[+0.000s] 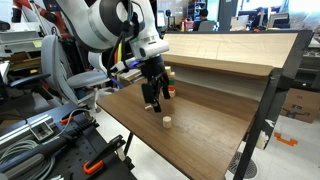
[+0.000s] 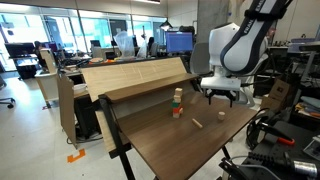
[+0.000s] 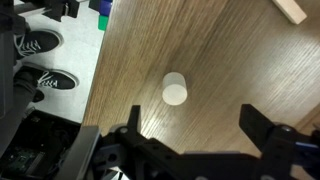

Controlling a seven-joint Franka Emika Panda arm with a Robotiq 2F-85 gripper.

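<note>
A small pale round block (image 3: 174, 90) rests on the brown table (image 3: 110, 75), showing between the fingers in the wrist view. My gripper hangs above it with fingers wide apart and nothing held. In exterior view 1 the same pale block (image 1: 167, 122) stands just below and in front of my gripper (image 1: 161, 100), which points down. Exterior view 2 shows the block (image 2: 221, 116) under the gripper (image 2: 222, 97). A small wooden stick (image 3: 290, 10) lies at the wrist view's top right.
A stack of coloured blocks (image 2: 177, 102), with red and green in it, stands toward the table's back. A raised wooden shelf (image 1: 225, 53) runs along the back edge. The table's front right part is clear. Someone's shoes (image 3: 60, 79) show past the table edge.
</note>
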